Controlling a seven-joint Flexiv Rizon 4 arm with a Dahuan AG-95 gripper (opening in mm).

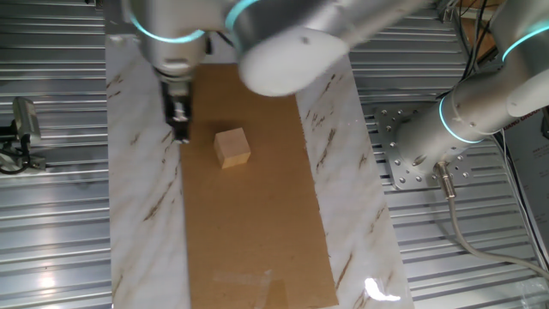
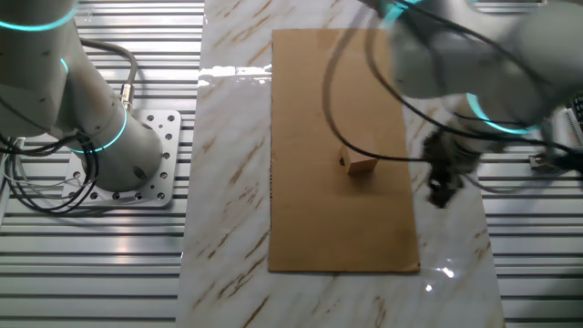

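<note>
A small wooden block [image 1: 232,148] rests on the brown cardboard sheet [image 1: 249,223], left of the sheet's middle line in exterior view 1. In exterior view 2 a black cable passes in front of the block [image 2: 362,165], hiding part of it. My gripper [image 1: 180,137] hangs over the sheet's left edge, to the left of the block and apart from it. From the other side, the gripper [image 2: 440,196] appears blurred, off the sheet's right edge above the marble surface. Whether its fingers are open or shut does not show.
Marble-patterned board [image 1: 146,232] surrounds the cardboard, with slatted metal table beyond. The robot's base [image 1: 429,146] is bolted at the right in exterior view 1. A metal fixture [image 1: 26,129] stands at the far left. Around the block the cardboard is clear.
</note>
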